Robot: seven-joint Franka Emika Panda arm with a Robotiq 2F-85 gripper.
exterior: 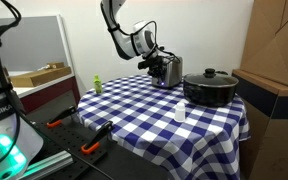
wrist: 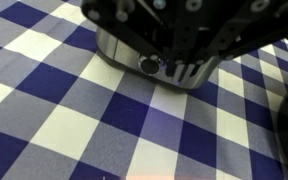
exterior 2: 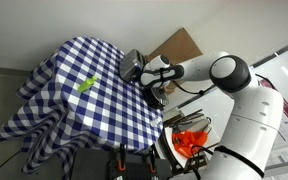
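A silver toaster [exterior: 174, 68] stands at the back of the checkered table, with my gripper [exterior: 162, 77] low against its front. Close up in the wrist view, the dark gripper hides most of the toaster [wrist: 112, 48], and a round knob [wrist: 149, 64] shows just by the fingers. Those fingers look shut, and nothing shows between them. Whether they touch the knob or the buttons beside it, I cannot tell. From the other side, the toaster [exterior 2: 131, 66] is partly behind my arm.
A black lidded pot [exterior: 210, 88] sits right of the toaster. Nearer the front stands a white bottle or cup [exterior: 180, 113]; a small green-yellow object [exterior: 97, 84] is at the left edge. The middle of the checkered cloth [exterior: 134, 115] is clear.
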